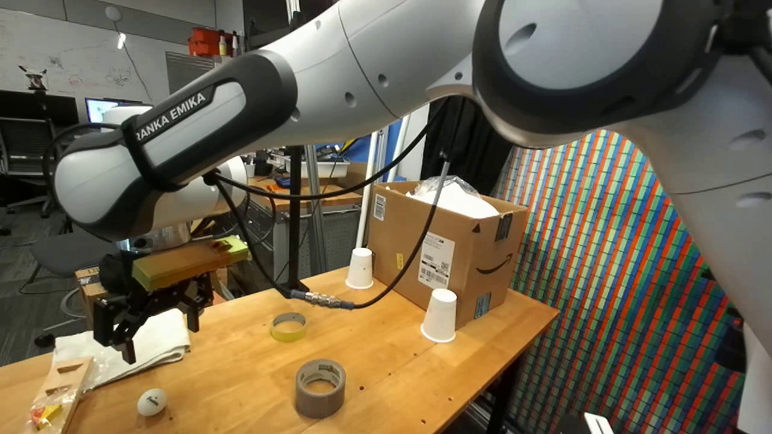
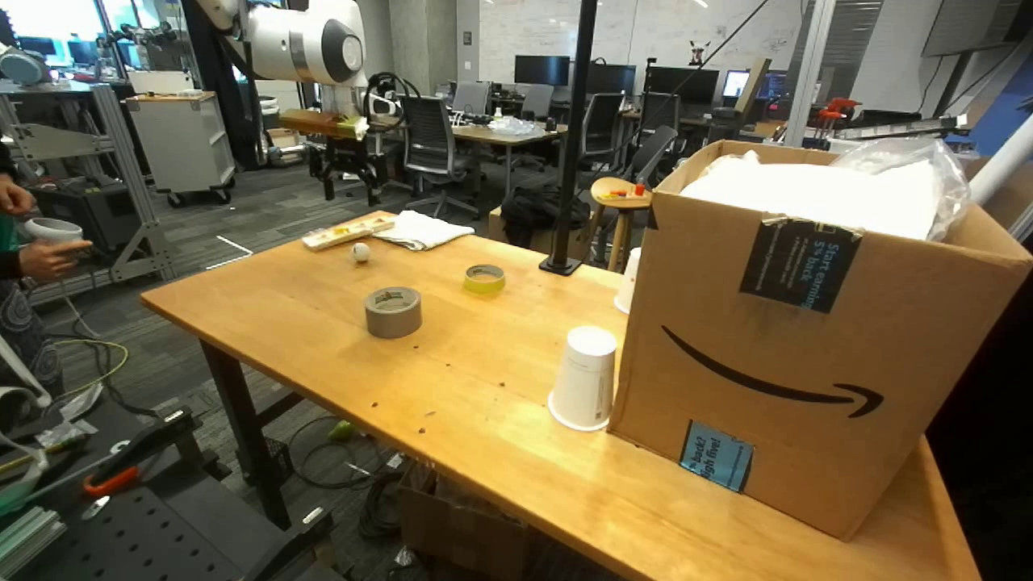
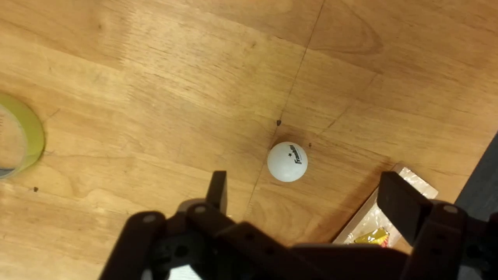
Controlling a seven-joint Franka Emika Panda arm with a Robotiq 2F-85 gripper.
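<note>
A white ball (image 3: 287, 161) with black lettering rests on the wooden table near its left end. My gripper (image 1: 161, 341) hangs over the table, higher than the ball and apart from it. In the wrist view its two dark fingers (image 3: 218, 193) stand wide apart, with nothing held between them. The ball appears beyond the fingertips, in the gap between them. From the opposite side, the gripper (image 2: 350, 189) shows above the table's far end, and the ball (image 2: 360, 252) sits on the bare wood.
Close to the ball lie a wooden tray (image 1: 77, 365) with wrapped items and a folded white cloth (image 1: 155, 344). A grey tape roll (image 1: 319, 405) and a yellow tape roll (image 1: 289, 336) stand mid-table. Two white cups (image 1: 439, 318) (image 1: 359, 269) flank the cardboard box (image 1: 405, 231).
</note>
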